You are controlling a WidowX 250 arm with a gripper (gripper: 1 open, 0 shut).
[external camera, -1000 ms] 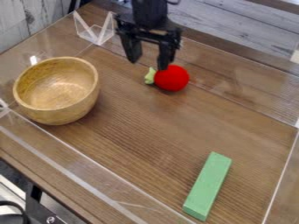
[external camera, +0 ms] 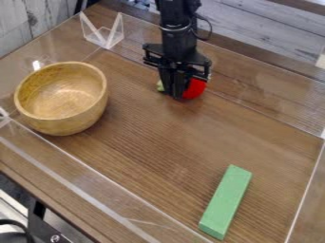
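My gripper is lowered at the upper middle, over a red round object with a small green part beside it, both mostly hidden behind the black fingers. The gripper looks nearly closed; whether anything is between its fingertips is hidden.
A wooden bowl sits at the left, a long green block at the lower right, and a white wire-like stand at the back left. The middle and right of the table are clear except for the green block.
The arm has come forward and down over the red object, now covering much of it.
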